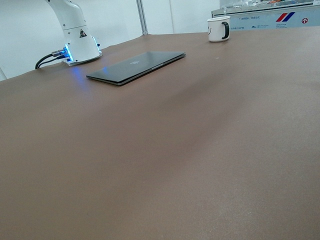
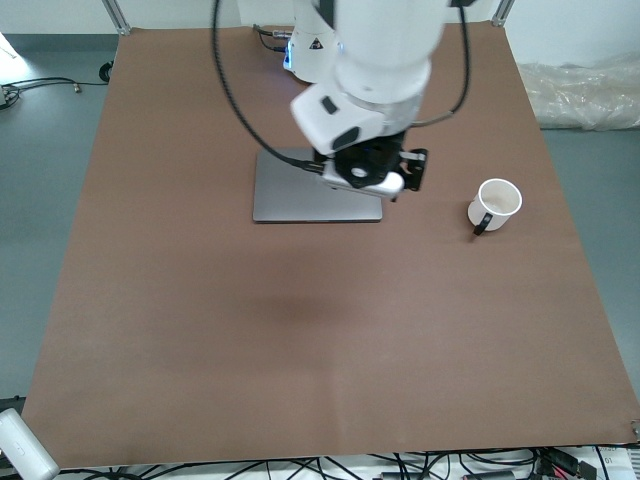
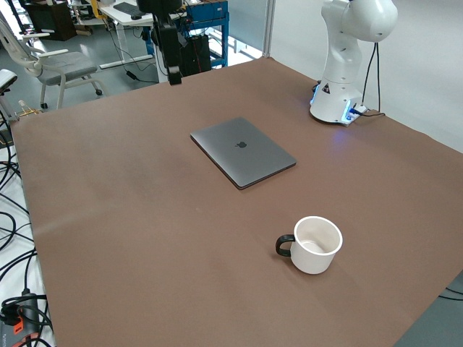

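Note:
In the left view the arm's black gripper (image 2: 400, 175) hangs over the right part of a closed silver laptop (image 2: 300, 205); whether the gripper is open or shut is unclear. In the right view only part of the dark gripper (image 3: 173, 72) shows at the top, high above the laptop (image 3: 242, 150). A white mug (image 2: 495, 204) with a black handle stands upright to the right of the laptop. The top view shows the laptop (image 1: 135, 65) and mug (image 1: 218, 31), without the gripper.
The brown table (image 2: 330, 340) is otherwise clear. Cables run along its near edge in the left view. The white robot base (image 3: 333, 101) stands at the far edge, with cables attached.

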